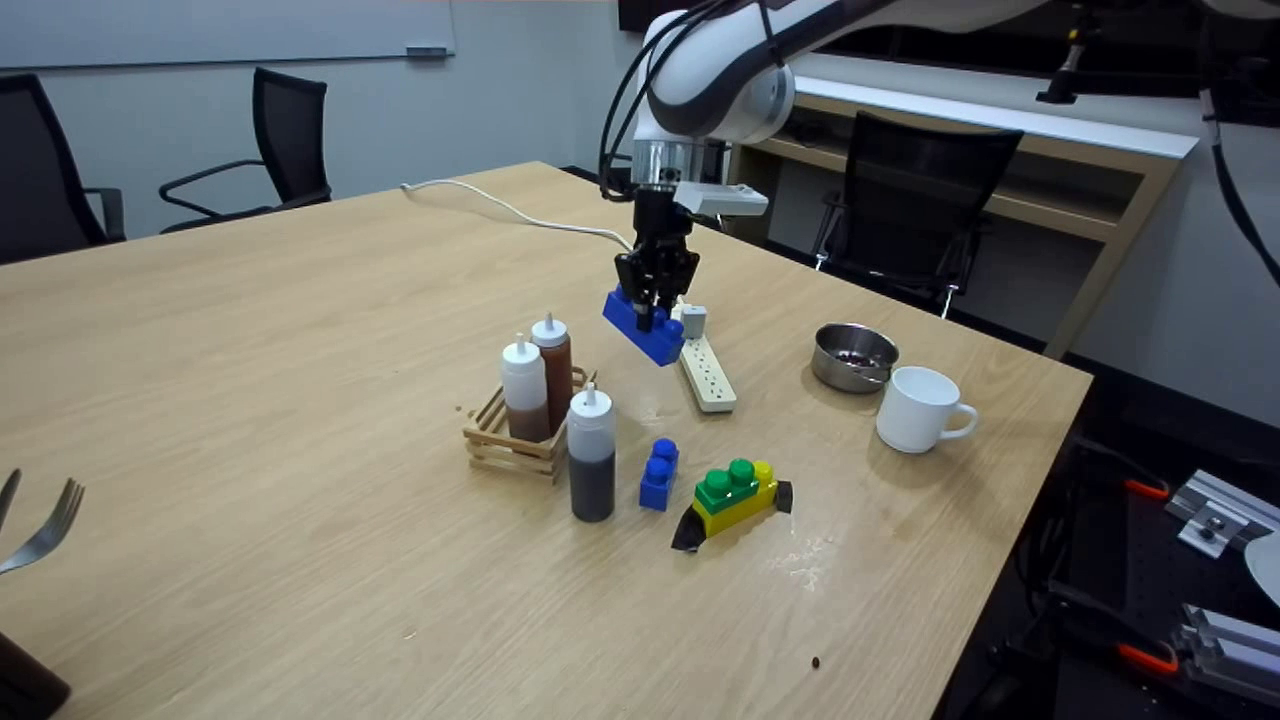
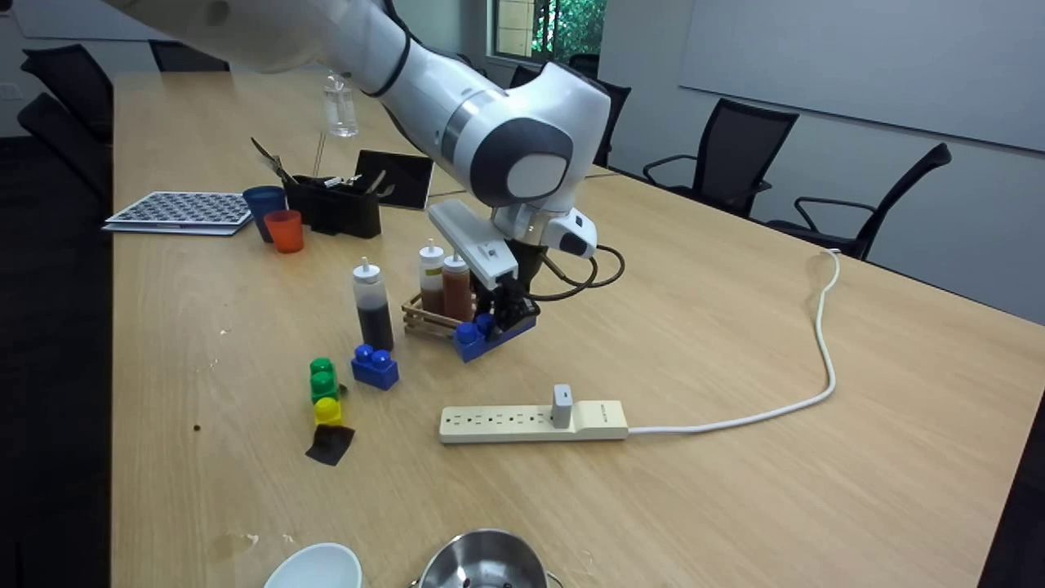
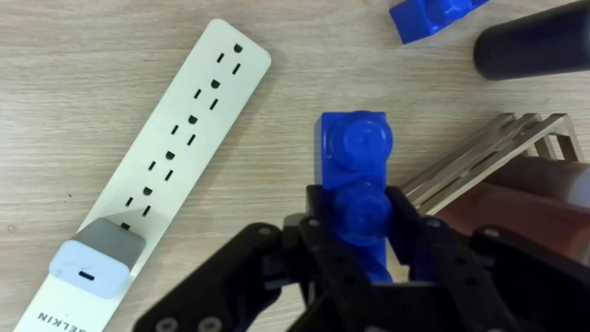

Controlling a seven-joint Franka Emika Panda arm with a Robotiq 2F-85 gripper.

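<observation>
A long blue brick is held up in the air, with my gripper shut on it. In the wrist view the fingers press on either side of the blue brick, around one of its studs; its rear part is hidden by the gripper. A smaller blue brick rests on the table beside a bottle of dark liquid. Close to it, a green and yellow brick stack sits with black tape at its ends.
Two sauce bottles stand in a wooden crate close to the held brick. A power strip with a plugged-in charger lies on the table. A steel bowl and white mug are near the edge. The far-left table is clear.
</observation>
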